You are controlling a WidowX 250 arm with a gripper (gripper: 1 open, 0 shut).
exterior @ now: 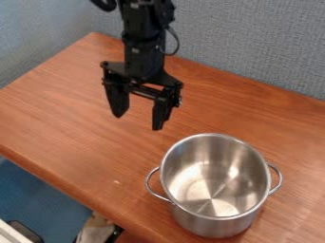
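Note:
My black gripper (139, 108) hangs open above the back middle of the wooden table, its two fingers pointing down with nothing visible between them. A steel pot (215, 185) with two side handles stands upright and empty at the front right of the table, below and to the right of the gripper, apart from it.
The wooden table (64, 114) is bare on the left and at the back right. Grey walls (254, 47) border it behind. Its near left edge drops to a blue floor (38, 204), with some items at the bottom.

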